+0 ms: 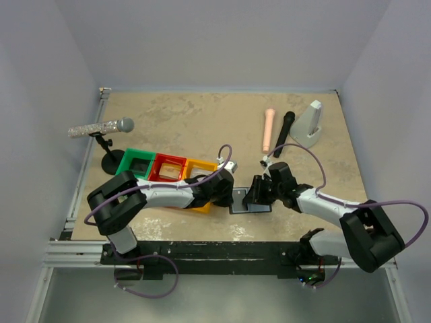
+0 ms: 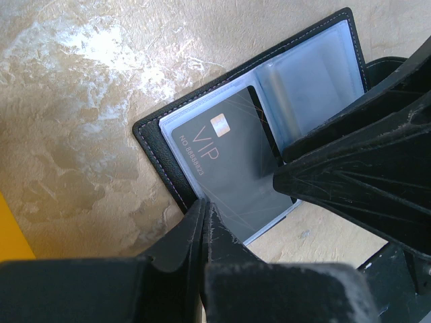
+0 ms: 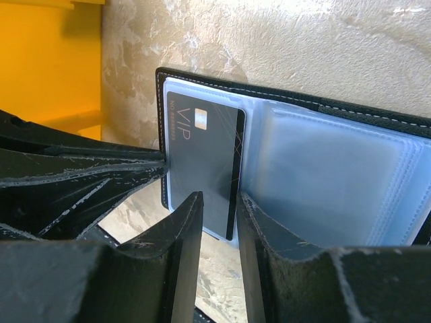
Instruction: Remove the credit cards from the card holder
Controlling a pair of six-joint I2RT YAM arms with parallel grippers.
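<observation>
The black card holder (image 2: 158,151) lies open and flat on the table, clear sleeves facing up. In its left sleeve sits a dark grey VIP card (image 2: 222,165); the right sleeve (image 3: 323,171) looks empty of any dark card. My left gripper is shut, its tips against the holder's outer edge beside the card, with nothing visible between them. Over the card's inner edge, near the middle of the holder, my right gripper is slightly open. Its fingers straddle the card's black stripe. Whether the tips touch the sleeve, I cannot tell.
Green (image 1: 135,163), red (image 1: 168,156) and yellow (image 1: 199,162) bins stand left of the holder, the yellow one close to my left gripper. A pink microphone (image 1: 269,129) and a black one (image 1: 284,134) lie behind. Table in front of the holder is clear.
</observation>
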